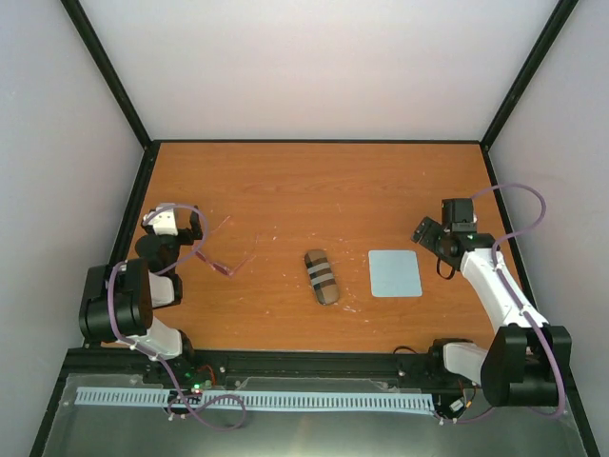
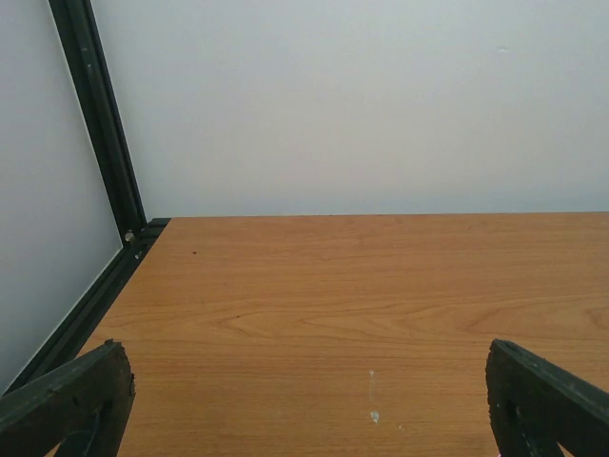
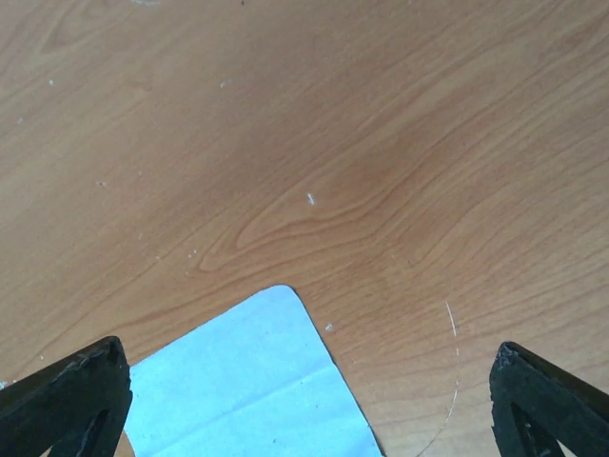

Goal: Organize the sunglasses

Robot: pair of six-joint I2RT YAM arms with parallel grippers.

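Observation:
Pink-framed sunglasses (image 1: 222, 268) lie on the left part of the table, just right of my left gripper (image 1: 188, 221). A brown case with grey stripes (image 1: 321, 276) lies near the middle front, and a light blue cloth (image 1: 395, 273) (image 3: 252, 381) lies right of it. My left gripper is open, with bare table and wall beyond its fingers. My right gripper is open above the table beside the cloth, nothing between its fingers.
The wooden table (image 1: 324, 181) is clear across its back half. Walls and a black frame enclose it at the back and both sides.

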